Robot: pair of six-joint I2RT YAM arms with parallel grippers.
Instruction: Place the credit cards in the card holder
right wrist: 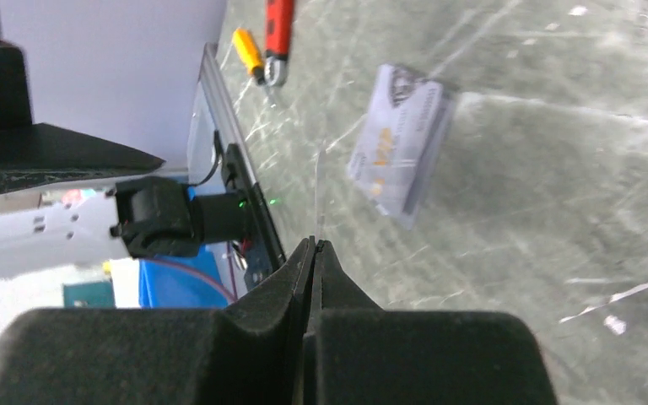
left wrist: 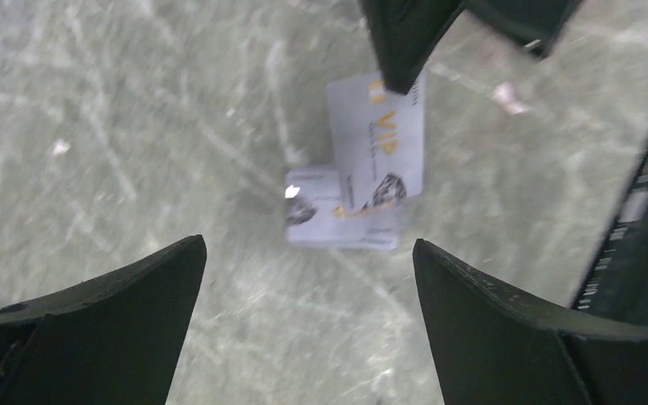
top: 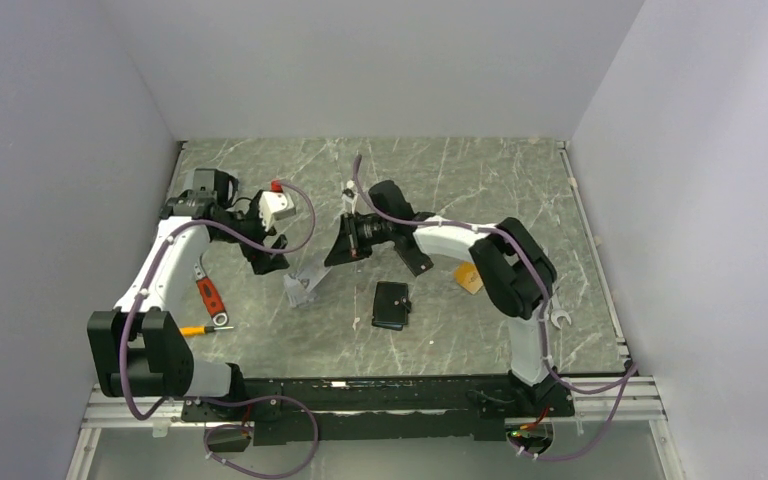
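Note:
Pale VIP cards lie overlapped on the table, another held [left wrist: 375, 139] crosswise above them in the left wrist view. My left gripper is open above them, nothing between its fingers. My right gripper is shut, beside and above the cards on the table; it holds another VIP card. The black card holder [top: 391, 305] lies front centre.
A red-handled tool [top: 210, 295] and orange screwdriver [top: 196, 330] lie at left. A yellow item [top: 468, 278] and wrench [top: 559, 312] are at right. The back middle of the table is clear.

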